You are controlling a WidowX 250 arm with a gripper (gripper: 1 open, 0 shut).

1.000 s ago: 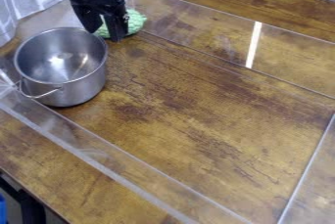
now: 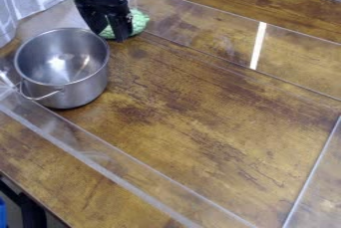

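My black gripper (image 2: 110, 25) is at the top left, just behind a steel pot (image 2: 62, 68), over a pale green object (image 2: 134, 26) that it partly hides. Its fingers are small and dark in this view, and I cannot tell whether they are open or shut, or touching the green object.
A wooden table (image 2: 213, 122) with clear plastic strips along its edges fills most of the view. The middle and right are bare. The pot stands at the left edge.
My gripper has shifted slightly to the right since a second ago. The pot has not visibly moved.
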